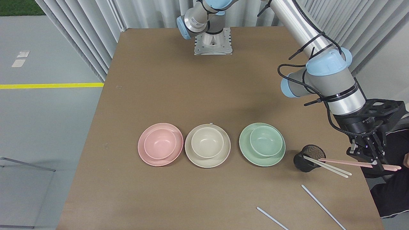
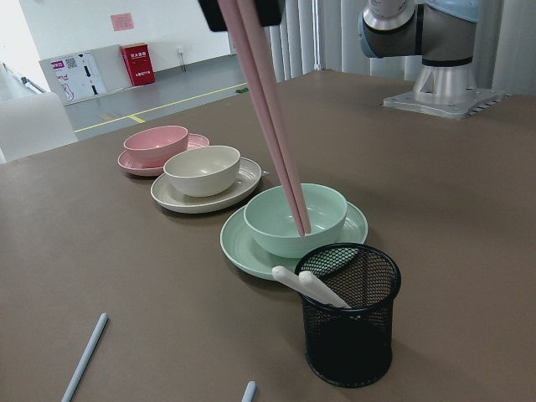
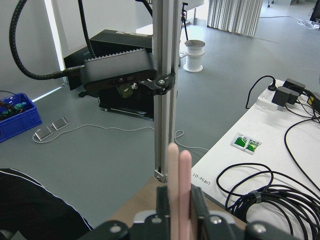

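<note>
My gripper (image 1: 374, 161) is shut on a pair of pink chopsticks (image 1: 337, 161), held at the table's right edge above the black mesh cup (image 2: 347, 343). The wrist view shows their rounded ends (image 3: 184, 175) between the fingers. Cream chopsticks (image 1: 329, 167) lean out of the cup toward the right. Left of the cup stand green (image 1: 266, 141), cream (image 1: 207, 143) and pink (image 1: 159, 145) bowls, each on a matching plate.
Two pale blue sticks (image 1: 318, 202) lie at the table's front right. My own arm's base (image 1: 207, 48) stands at the back. The table (image 1: 172, 88) is clear behind the bowls. A person's dark-clothed legs are at the right edge.
</note>
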